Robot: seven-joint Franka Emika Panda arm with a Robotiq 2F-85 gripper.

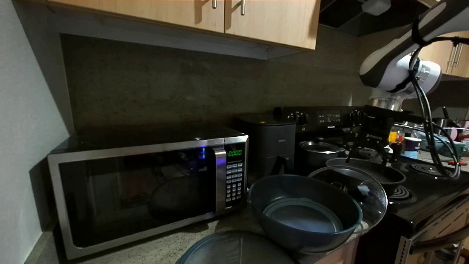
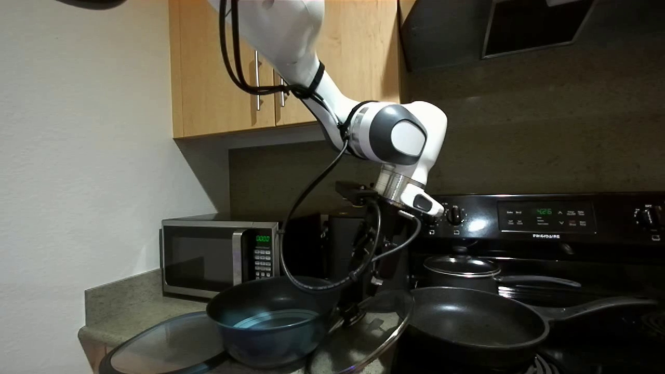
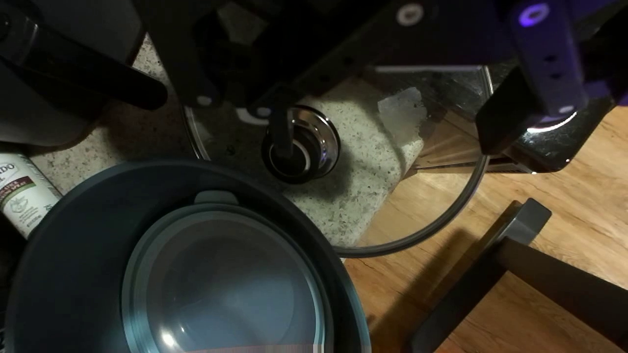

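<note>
My gripper stands open in the wrist view, its fingers [image 3: 284, 132] wide apart and nothing held between them. Beneath it lies a clear glass lid [image 3: 412, 238] with a dark rim. The lid's round black knob [image 3: 327, 144] shows under the left finger; whether they touch, I cannot tell. Beside the lid is a large dark blue-green bowl [image 3: 76, 259], with a smaller translucent round piece [image 3: 229, 282] inside it. From exterior view 1, the dark gripper [image 1: 368, 159] appears in front of the stove, above the lid [image 1: 373, 204]. Cables and shadow partly hide it in exterior view 2.
A frying pan [image 2: 480, 318] and a lidded pot [image 2: 461, 277] occupy the stove. A microwave [image 1: 145, 189] and a black appliance [image 1: 272, 140] stand along the wall. Another lid [image 2: 168, 346] lies left of the bowl. The lid overhangs the counter edge.
</note>
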